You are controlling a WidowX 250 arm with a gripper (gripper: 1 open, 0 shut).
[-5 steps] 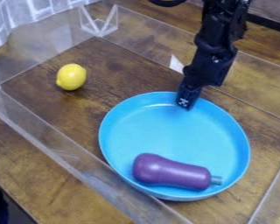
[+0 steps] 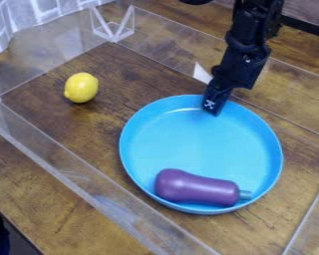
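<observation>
My black gripper (image 2: 215,98) reaches down from the top to the back rim of a blue plate (image 2: 189,139), its fingertips at or just inside that rim; whether it is open or shut is hard to make out. A purple eggplant (image 2: 195,187) lies at the front of the plate. A yellow lemon (image 2: 81,88) sits apart on the wooden table, to the left of the plate.
Clear plastic walls (image 2: 43,149) border the wooden table. Bare tabletop (image 2: 69,129) shows left of the plate and to the upper left of my gripper.
The plate and eggplant have shifted slightly to the back. My gripper has moved a little to the right and up along with the rim.
</observation>
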